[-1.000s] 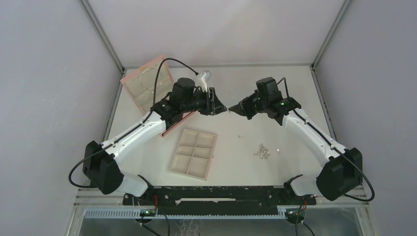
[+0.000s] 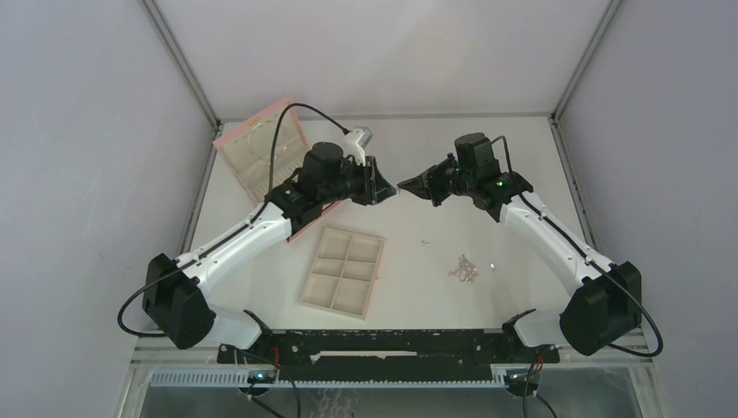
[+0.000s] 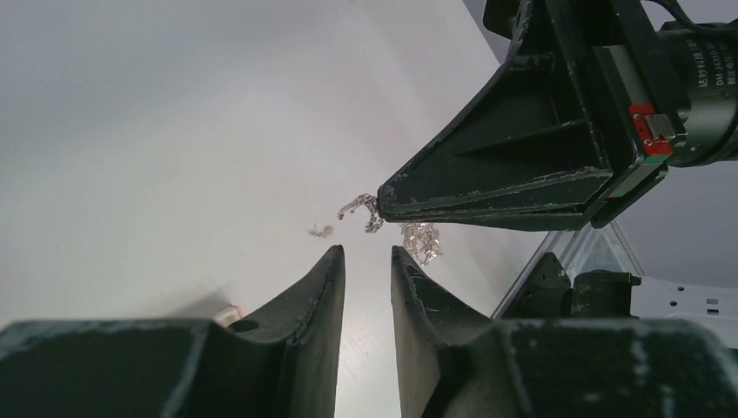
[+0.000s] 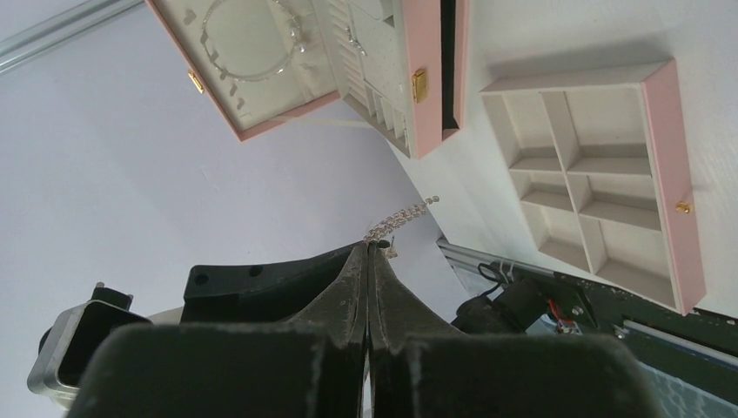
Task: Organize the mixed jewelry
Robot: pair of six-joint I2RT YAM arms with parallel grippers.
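Note:
My right gripper (image 2: 402, 185) is shut on the end of a small beaded jewelry piece (image 4: 402, 218), which sticks out past its fingertips. In the left wrist view the same silvery piece (image 3: 361, 207) hangs just beyond my left gripper, whose fingers are parted with nothing between them. Both grippers face each other, tip to tip, above the middle of the table. A tangled jewelry pile (image 2: 466, 268) lies at the right. Nearer the centre is a small loose piece (image 2: 425, 242). An empty divided tray (image 2: 380, 261) sits at front centre-left.
A pink jewelry box (image 2: 219, 148) stands open at the back left, partly covered by my left arm. A ring-shaped strand (image 4: 287, 61) shows in its lid, and a small piece (image 4: 355, 42) lies inside. One tiny item (image 2: 492, 266) rests beside the pile. The table's back centre is clear.
Over the last second my left gripper has shifted slightly left, and my right gripper has also edged a little left. The box, tray and loose jewelry have stayed put.

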